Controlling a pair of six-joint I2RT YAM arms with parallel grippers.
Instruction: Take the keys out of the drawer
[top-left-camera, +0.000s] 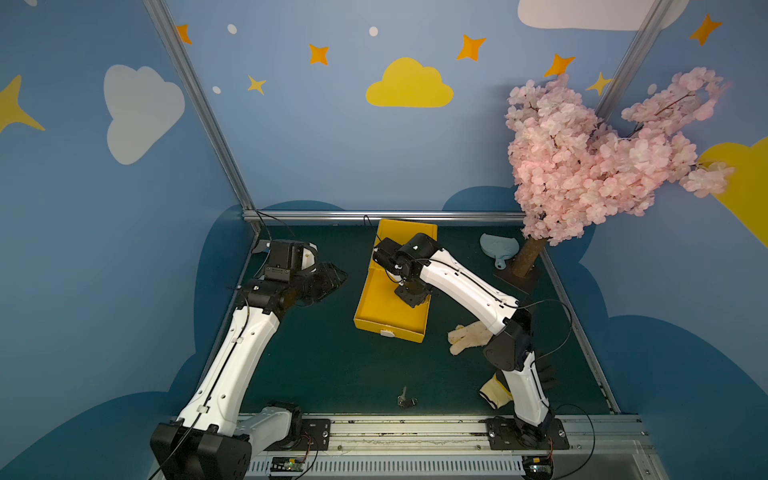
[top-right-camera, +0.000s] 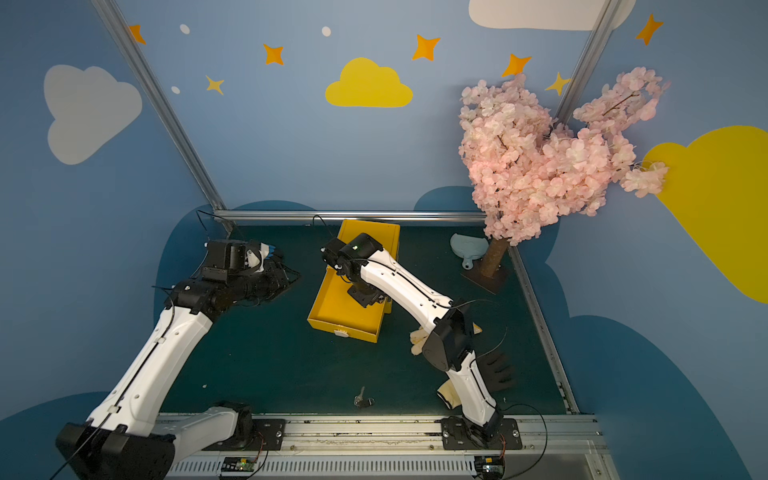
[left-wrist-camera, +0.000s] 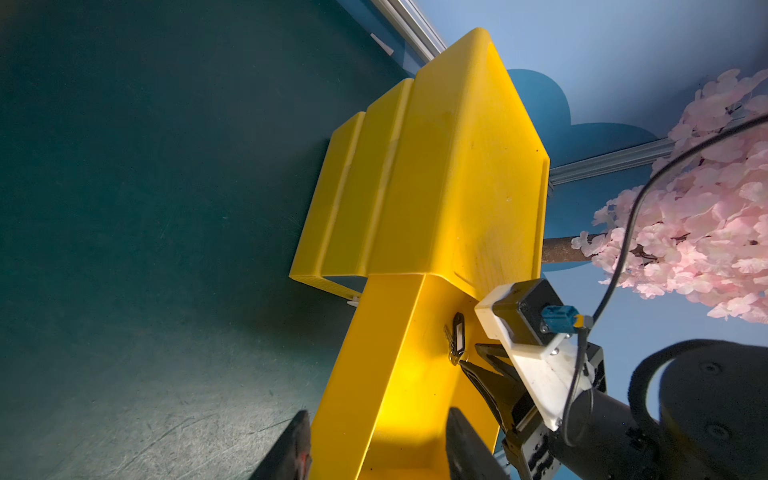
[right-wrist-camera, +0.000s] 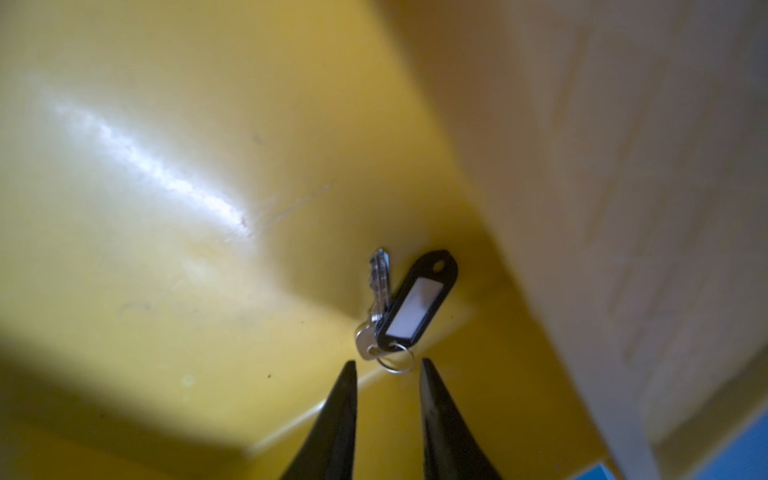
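In the right wrist view, a key (right-wrist-camera: 378, 296) with a black tag (right-wrist-camera: 416, 300) and a ring lies on the floor of the yellow drawer (right-wrist-camera: 184, 320). My right gripper is open, its fingertips just short of the ring, nothing between them. In the left wrist view the same tag (left-wrist-camera: 458, 333) shows inside the pulled-out drawer (left-wrist-camera: 352, 400), near the right gripper's fingers (left-wrist-camera: 488, 388). My left gripper stands part open left of the drawer, apart from it. Another key set (top-left-camera: 406, 398) lies on the table by its front edge.
The yellow cabinet (left-wrist-camera: 448, 176) stands behind the drawer. Gloves (top-left-camera: 470, 337) lie on the table to the right, under the right arm. A blue dustpan (top-left-camera: 500, 248) and a blossom tree (top-left-camera: 560, 160) stand at the back right. Front left table is clear.
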